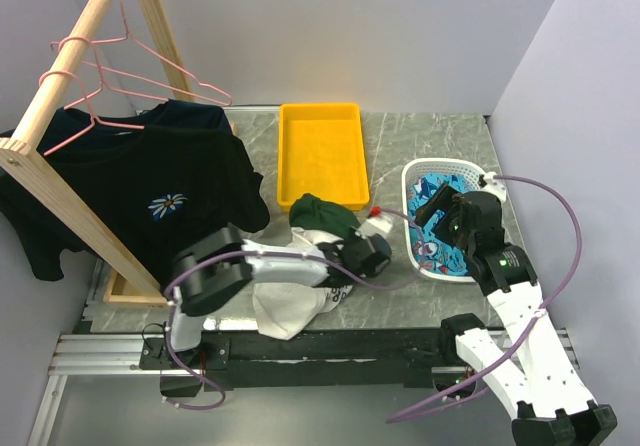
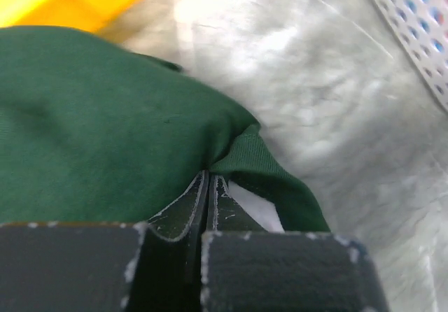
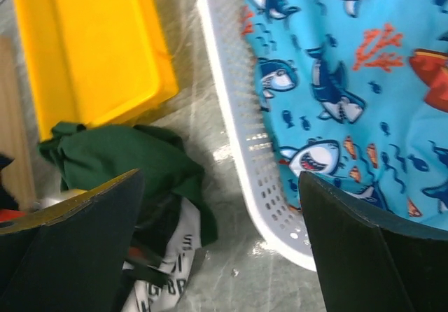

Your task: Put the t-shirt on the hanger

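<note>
A green and white garment (image 1: pixel 325 218) lies crumpled on the table, partly covered by the left arm in the top view. My left gripper is shut, its tips at a ribbed green edge (image 2: pixel 248 151) of that garment; whether cloth is pinched between them cannot be made out. A blue t-shirt (image 3: pixel 336 102) with a shark print fills the white basket (image 3: pixel 241 147). Over the basket's left side, my right gripper stands open with nothing between its fingers. Pink hangers (image 1: pixel 120 41) hang on the wooden rack, and a black flower-print shirt (image 1: pixel 150 226) is on one.
An empty yellow tray (image 1: pixel 322 156) stands at the back middle. The wooden rack (image 1: pixel 90 231) takes up the left side. Bare grey tabletop (image 1: pixel 395 136) shows between tray and basket.
</note>
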